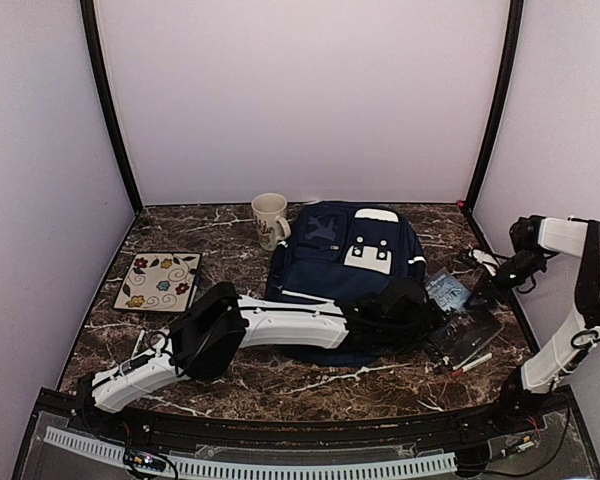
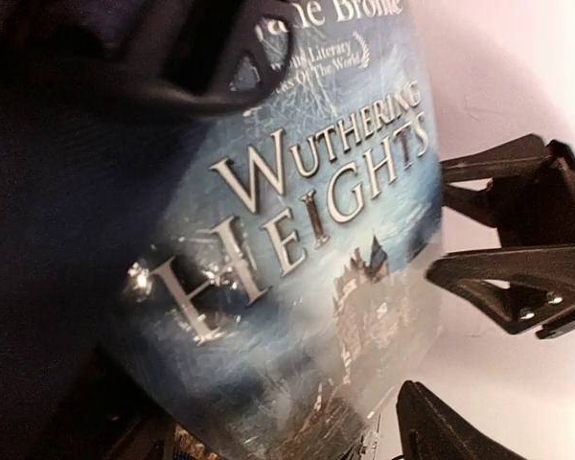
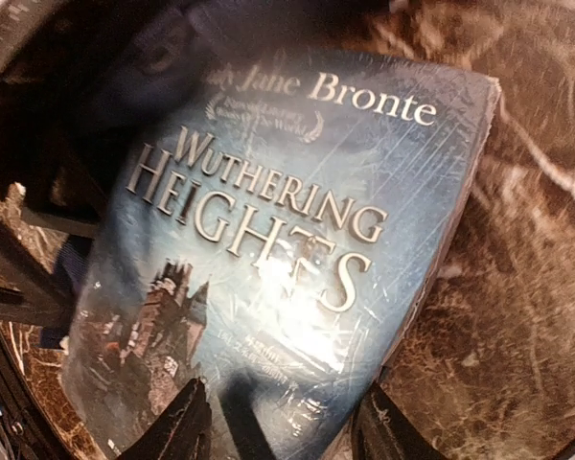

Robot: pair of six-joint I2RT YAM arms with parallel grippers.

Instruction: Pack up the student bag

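Note:
The dark blue Wuthering Heights book is at the right of the table, its cover filling much of both wrist views. My left gripper is at the book's left side; in the left wrist view its fingers stand wide apart. From the right, my right gripper reaches over the book. In the right wrist view its fingers are apart at the book's right edge, with no firm grip showing. The navy student bag lies in the middle, partly hidden by my left arm.
A red and white pen lies just in front of the book. A cream mug stands behind the bag's left side, and a flower-patterned square lies far left. The table's front left is mostly bare.

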